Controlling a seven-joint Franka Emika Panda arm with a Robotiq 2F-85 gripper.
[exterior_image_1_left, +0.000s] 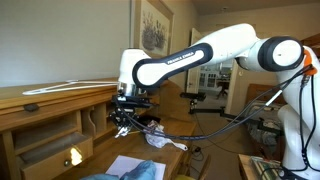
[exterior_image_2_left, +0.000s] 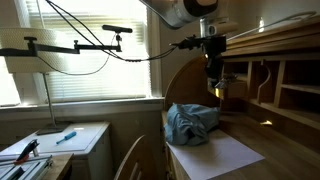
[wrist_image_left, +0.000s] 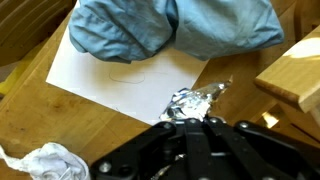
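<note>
A crumpled, shiny silvery wrapper shows at the fingertips of my gripper in the wrist view. The fingers look shut on it, though their black tips partly hide where they meet it. In the first exterior view my gripper hangs above the wooden desk, left of a crumpled white cloth. The second exterior view has the gripper in front of the desk's shelves, above the desktop and right of the blue cloth.
A white paper sheet lies flat on the desktop, partly under the blue cloth. The white cloth rests lower left in the wrist view. Wooden compartments line the back of the desk, and a wooden part juts in at right.
</note>
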